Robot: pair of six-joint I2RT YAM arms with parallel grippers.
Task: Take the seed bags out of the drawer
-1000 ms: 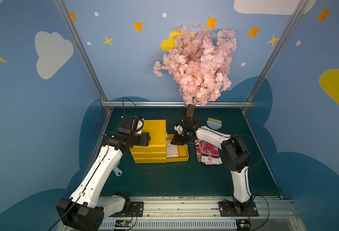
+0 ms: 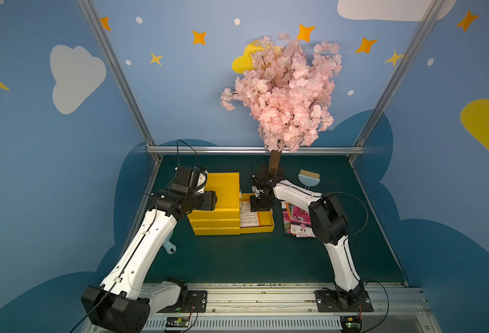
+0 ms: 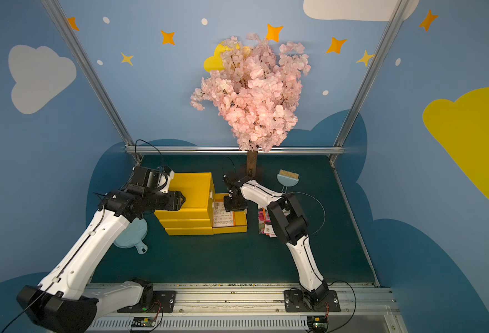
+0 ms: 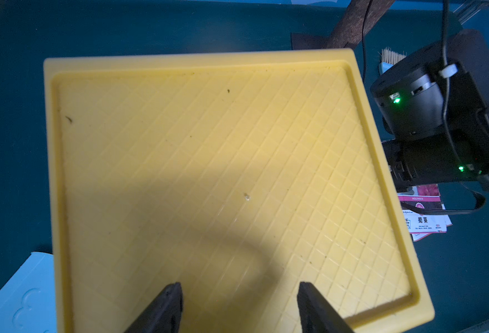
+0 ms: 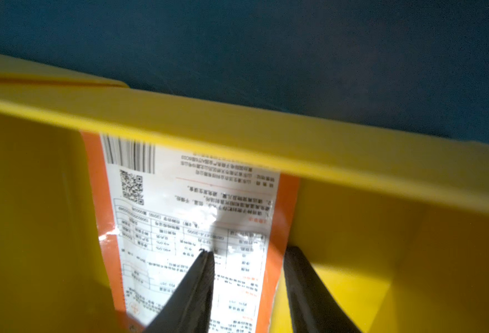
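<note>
The yellow drawer stack (image 2: 222,186) has its bottom drawer (image 2: 266,222) pulled out to the right, holding a white, orange-edged seed bag (image 5: 183,205). My right gripper is down in that drawer, open over the bag, one finger by its orange edge, nothing seen held. More seed bags (image 2: 301,222) lie piled on the table right of the drawer. My left gripper hovers open and empty over the top tray of the stack (image 4: 227,166).
A blue dustpan (image 3: 130,236) lies left of the stack, a brush (image 3: 287,178) at the back right. The blossom tree's trunk (image 2: 275,161) stands behind the drawers. The front of the table is clear.
The right arm has shifted leftward and its gripper a little toward the front, lower over the open drawer. The left arm has not visibly moved.
</note>
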